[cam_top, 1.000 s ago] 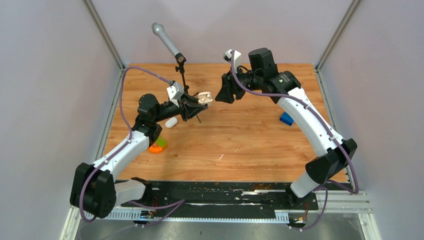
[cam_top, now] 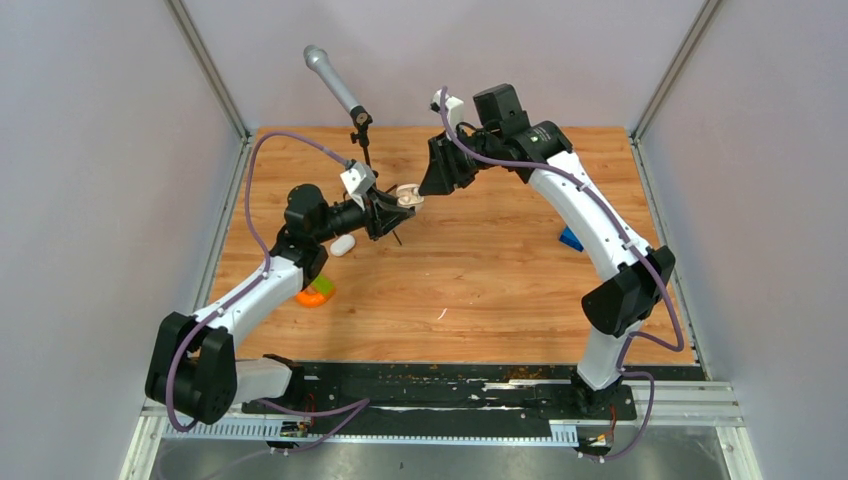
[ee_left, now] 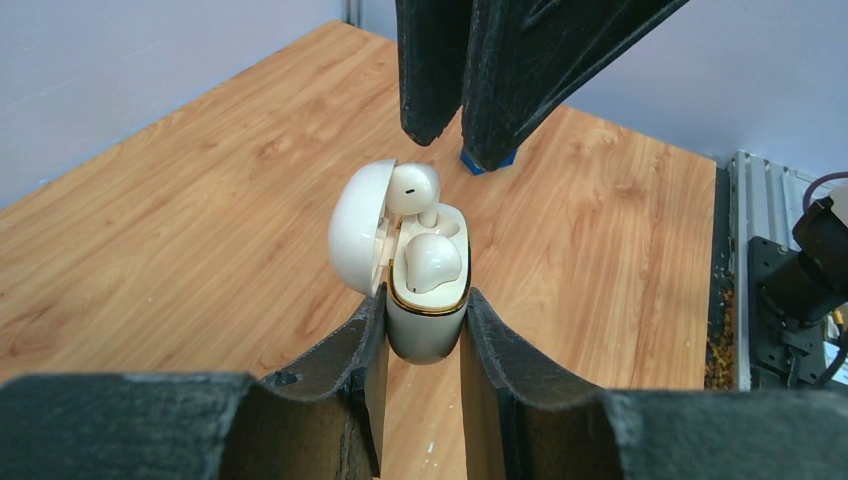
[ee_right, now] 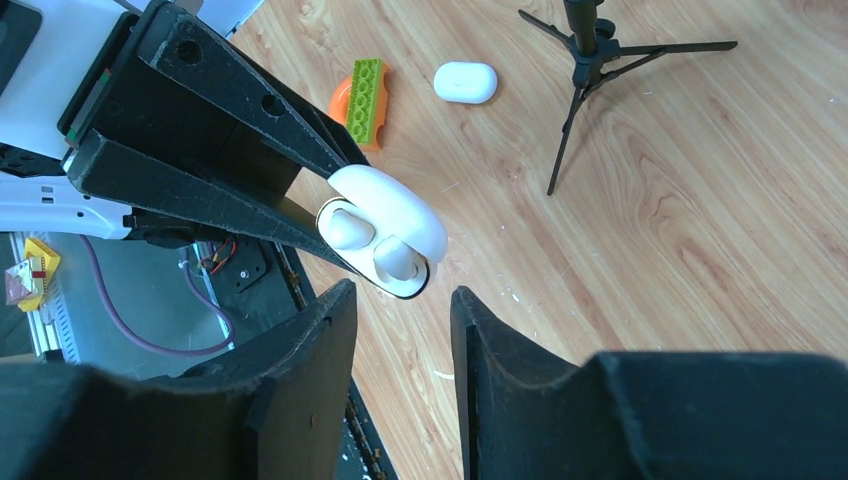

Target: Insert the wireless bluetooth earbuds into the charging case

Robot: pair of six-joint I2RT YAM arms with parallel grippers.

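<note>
The small white charging case [ee_left: 427, 335] has its lid [ee_left: 357, 230] swung up, and my left gripper [cam_top: 402, 213] is shut on its body. One earbud [ee_left: 433, 262] sits low in the case. Beside it, the other earbud [ee_left: 414, 188] stands higher, its stem pointing down near a visible hollow. Seen from the right wrist, both earbuds show as white knobs on the case. My right gripper is open, its fingers apart with nothing between them. Those dark fingers [ee_left: 500, 100] hang just above the raised earbud, not touching it.
A white rounded object [ee_right: 466, 82] lies on the table near an orange and green block piece [ee_right: 366, 105]. Behind the left gripper stands a small black tripod [ee_right: 598, 60]. A blue block [cam_top: 571, 239] is at the right; the table's middle is mostly clear.
My left gripper and the case have barely moved.
</note>
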